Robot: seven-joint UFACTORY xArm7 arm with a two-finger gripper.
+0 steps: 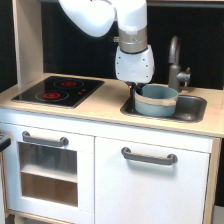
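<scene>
A blue-grey pot with a pinkish-tan band under its rim sits at the sink, its lower part within the basin. My white arm reaches down from the top, and my gripper is at the left edge of the pot. The dark fingers are small here and partly merge with the dark sink edge and the pot's side. Whether they are closed on the rim or only touching it cannot be made out.
A dark faucet rises behind the sink, just right of the pot. At the left lies a black stovetop with red burner rings. Bare wooden counter lies between stove and sink. Below are white cabinet doors.
</scene>
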